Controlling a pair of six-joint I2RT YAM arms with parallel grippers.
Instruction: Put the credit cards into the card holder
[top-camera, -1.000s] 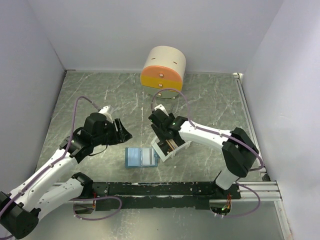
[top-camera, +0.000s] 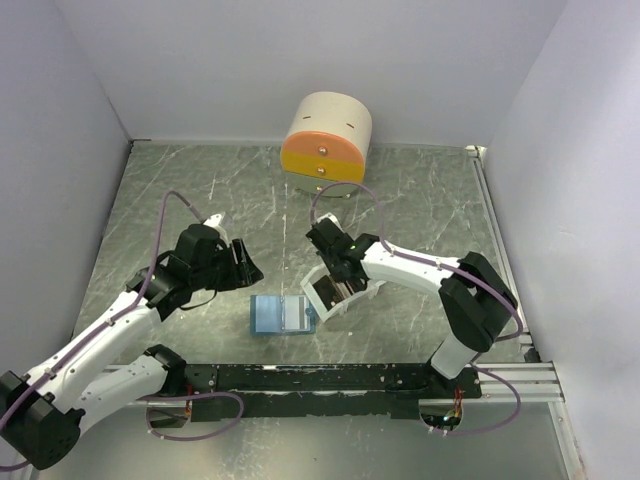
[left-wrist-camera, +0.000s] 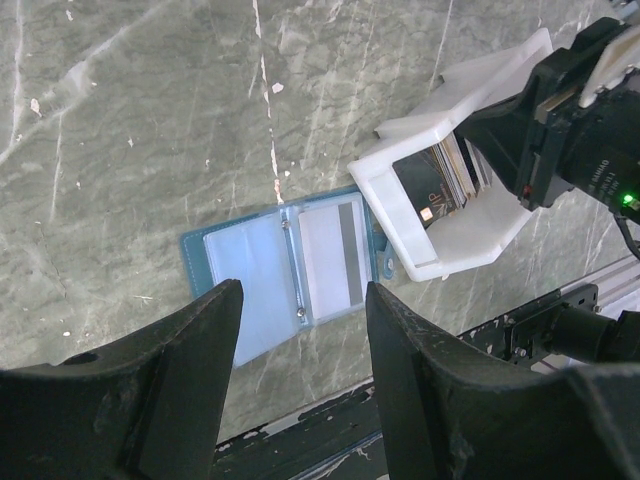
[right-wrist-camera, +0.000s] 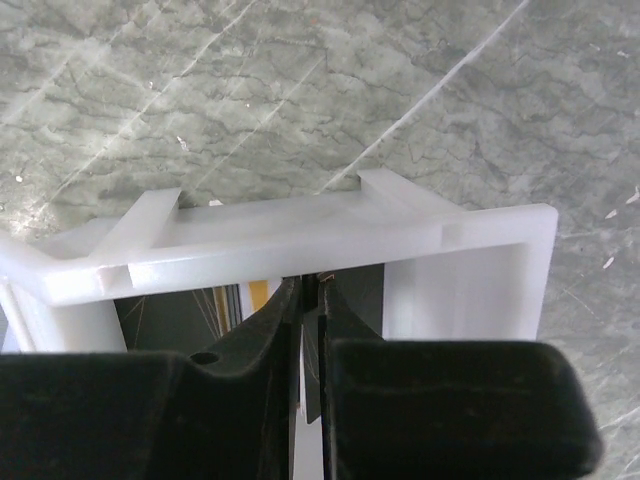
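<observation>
The open card holder (left-wrist-camera: 278, 268) lies flat, blue outside with pale pockets; a white card with a grey stripe shows in its right pocket. To its right, a white box (left-wrist-camera: 405, 225) holds several cards (left-wrist-camera: 449, 180) standing on edge, dark and light. My right gripper points down into the box among the cards. Its fingers (right-wrist-camera: 262, 335) are close together, with a narrow dark strip between the tips; whether they are clamped on a card is unclear. My left gripper (top-camera: 247, 265) hovers up and left of the holder, fingers wide apart and empty.
A rounded cabinet (top-camera: 324, 145) with orange and yellow drawers stands at the back. A dark rail (top-camera: 310, 377) runs along the front edge. The grey marble-patterned table (top-camera: 250, 200) is clear behind the holder and at the left.
My right gripper has shifted a little right and toward the front over the white box, covering more of the cards. The left arm, holder and box look nearly unchanged.
</observation>
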